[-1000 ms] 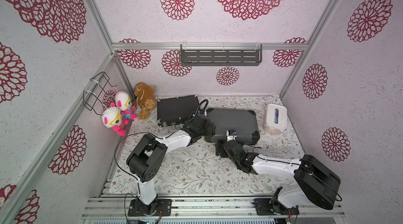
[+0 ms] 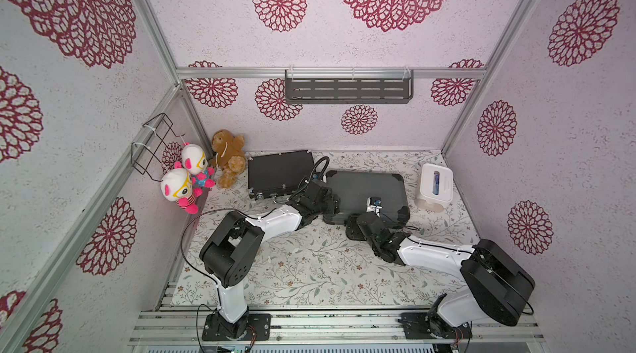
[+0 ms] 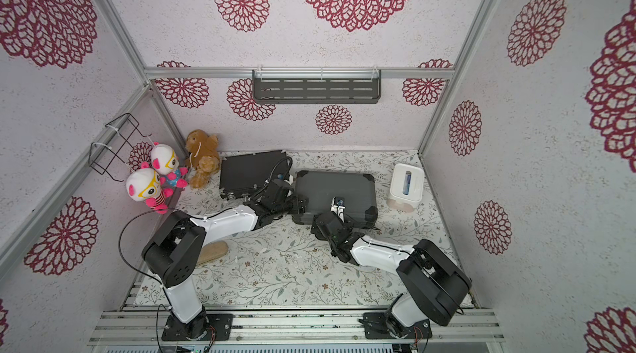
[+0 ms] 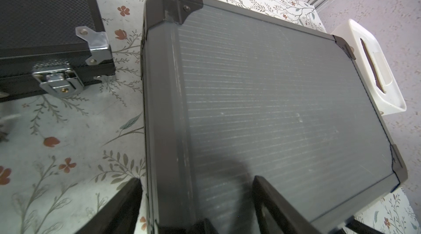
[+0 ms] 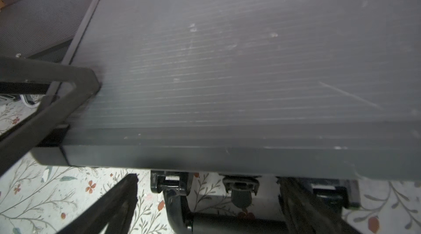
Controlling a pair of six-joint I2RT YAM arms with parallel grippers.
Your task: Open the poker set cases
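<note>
A large grey case point(image 2: 367, 188) lies closed and flat in the middle of the table. Beside it on the left is a smaller black case point(image 2: 281, 172), also closed, with a silver latch point(image 4: 59, 80) on its front. My left gripper is open, its fingers on either side of the grey case's left edge. At the front edge my right gripper stands open, nothing held. Between its fingers show a black latch point(image 5: 173, 182), a centre clasp point(image 5: 240, 190) and the handle point(image 5: 239, 223), below the overhanging lid.
A white tub point(image 2: 434, 187) stands to the right of the grey case. At the left, a brown teddy bear point(image 2: 228, 157) and two pink-and-white toys point(image 2: 179, 184) sit by the wall. The front tabletop point(image 2: 318, 273) is mostly clear.
My right gripper shifted toward the back and to the right at the grey case's front edge. The left arm and both cases have stayed still.
</note>
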